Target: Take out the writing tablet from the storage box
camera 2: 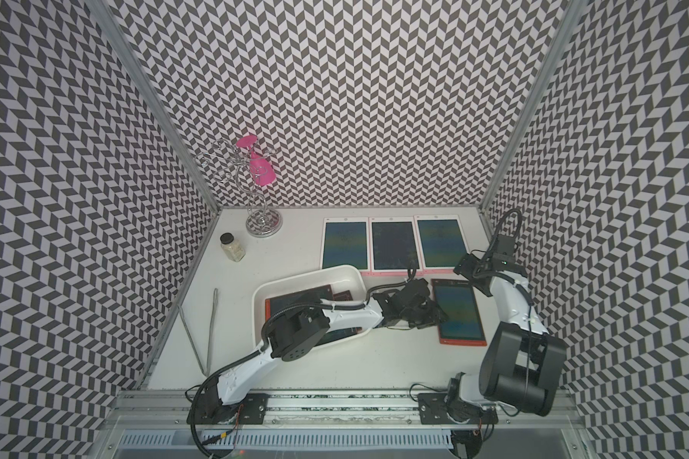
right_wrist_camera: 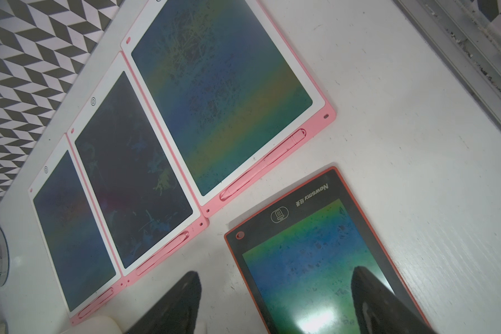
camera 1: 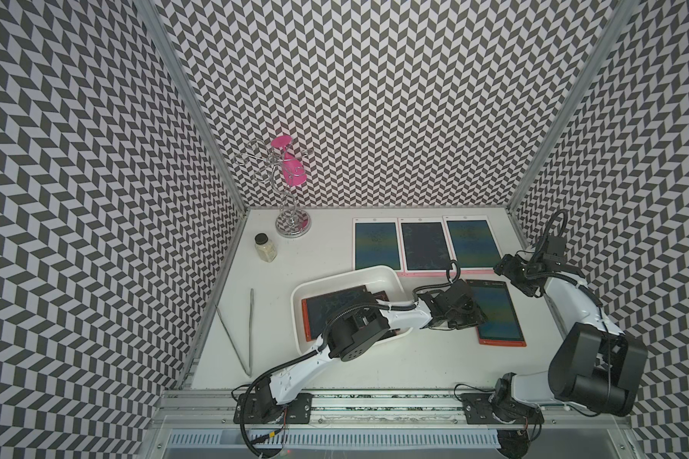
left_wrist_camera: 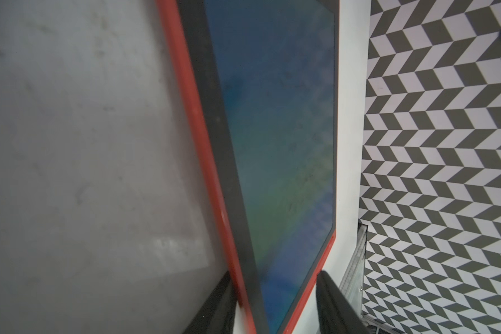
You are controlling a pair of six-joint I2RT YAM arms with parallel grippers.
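Note:
A red-edged black writing tablet lies on the table to the right of the white storage box. My left gripper stands at its left edge, with the fingers apart; one finger is against or very near the red edge. More red-edged tablets remain in the box, partly hidden under the left arm. My right gripper hangs open near the tablet's far right side, with nothing held between its fingers.
Three pink-edged tablets form a row at the back of the table. A small jar, a chrome stand with a pink goblet, and metal rods occupy the left. The front right table is clear.

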